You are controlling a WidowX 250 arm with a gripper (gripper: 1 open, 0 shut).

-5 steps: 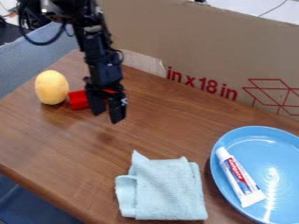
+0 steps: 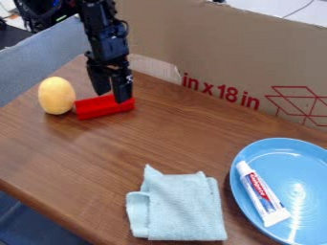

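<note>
My gripper [image 2: 110,88] hangs over a red block [image 2: 105,108] at the back left of the wooden table, its black fingers reaching down to the block's top. Whether they touch it or stand open or shut around it I cannot tell. A yellow egg-shaped object [image 2: 56,95] stands just left of the block.
A light blue cloth [image 2: 175,208] lies at the front middle. A blue plate [image 2: 305,186] holding a toothpaste tube [image 2: 262,193] is at the right. A cardboard wall [image 2: 224,57] runs along the back. The table's middle [image 2: 166,144] is clear.
My gripper has moved back and slightly left, and now hides less of the red block. The other objects look unmoved.
</note>
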